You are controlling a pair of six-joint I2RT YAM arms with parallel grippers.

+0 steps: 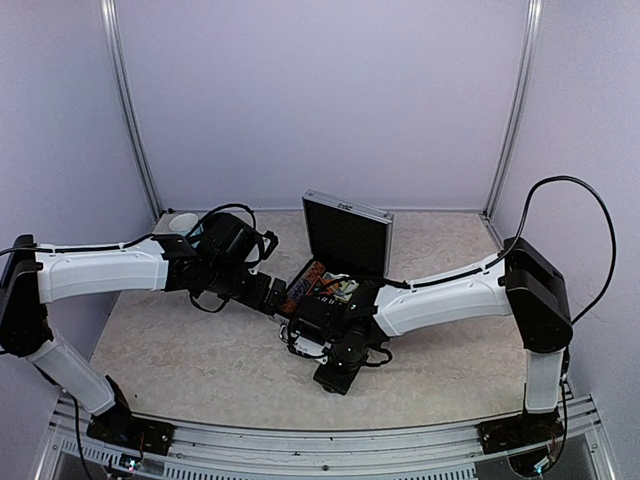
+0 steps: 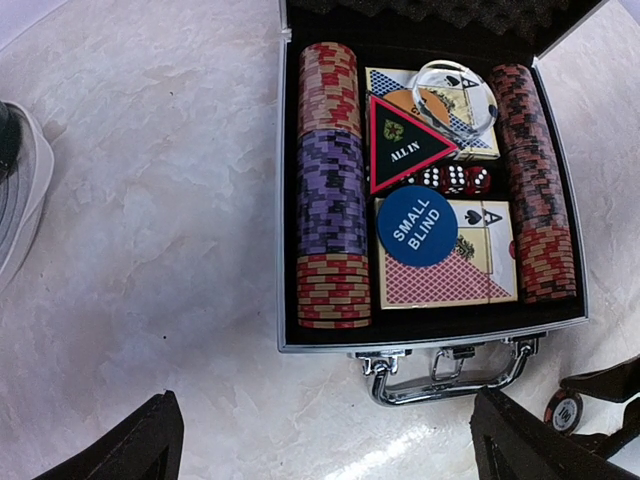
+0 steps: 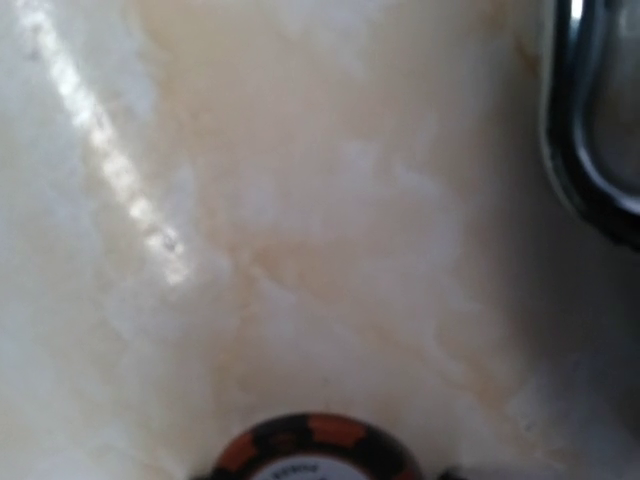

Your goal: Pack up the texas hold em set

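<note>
The open poker case point(image 2: 282, 200) lies ahead of my left gripper, which stands open and empty. Inside are rows of chips point(image 2: 332, 190), card decks point(image 2: 440, 288), a "SMALL BLIND" disc point(image 2: 417, 226), an "ALL IN" triangle point(image 2: 405, 148), red dice point(image 2: 455, 180) and a clear ring point(image 2: 428, 68). A loose orange-and-black chip point(image 2: 563, 411) is outside the case near its handle, between the fingertips of my right gripper. They flank it closely; whether they press on it cannot be told. The right wrist view cuts off the chip point(image 3: 315, 450) at the bottom.
The metal handle point(image 2: 440, 392) sticks out from the case's front, close to the right gripper. The raised lid point(image 1: 345, 235) stands at the back. A white round container point(image 1: 184, 223) sits at the back left. The front left table is clear.
</note>
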